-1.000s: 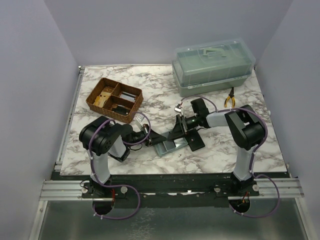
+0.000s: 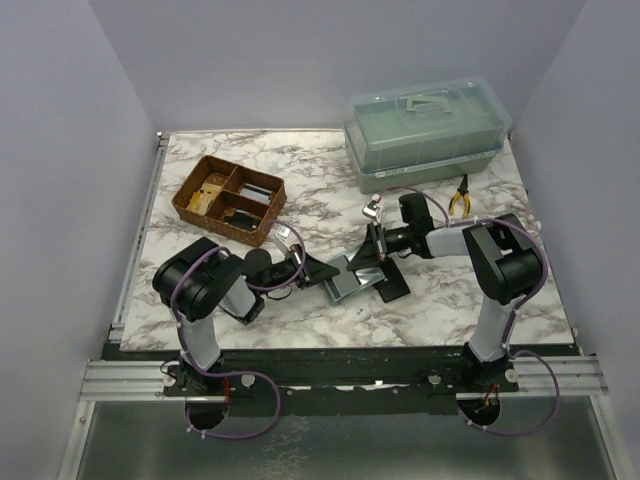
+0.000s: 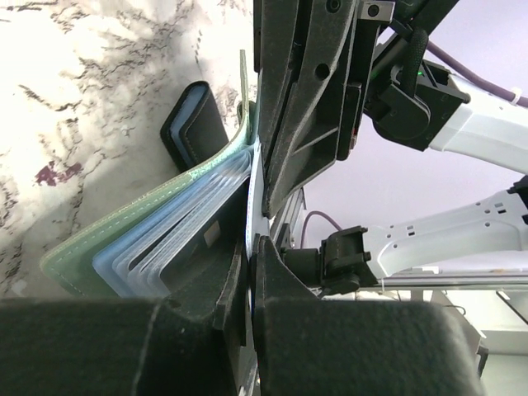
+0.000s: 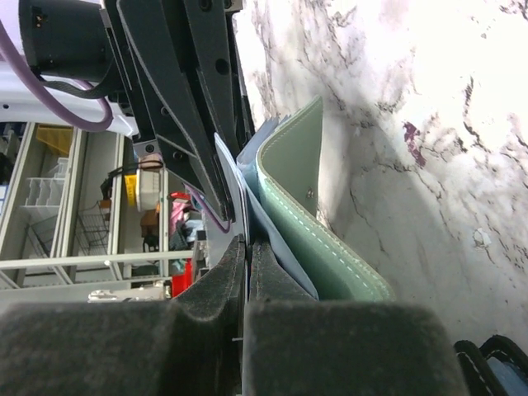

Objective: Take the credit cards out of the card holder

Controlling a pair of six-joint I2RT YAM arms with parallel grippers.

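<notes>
The pale green card holder [image 2: 340, 288] with clear blue sleeves stands between my grippers near the front centre. In the left wrist view its green cover [image 3: 74, 260] and sleeves [image 3: 140, 256] fan out leftward. My left gripper is shut on the holder's sleeve edge. My right gripper is shut at the other side, beside a thin sleeve; whether anything is between its fingers is hard to tell. The right wrist view shows the green cover [image 4: 313, 223] curving upright.
A dark wallet-like item [image 2: 395, 285] lies right of the holder. A wicker basket [image 2: 230, 200] is back left, clear bins [image 2: 425, 130] back right, pliers [image 2: 462, 195] beside them. The back middle is clear.
Both grippers have shifted rightward, the right one more, sliding away from the left. The holder has moved slightly right with them.
</notes>
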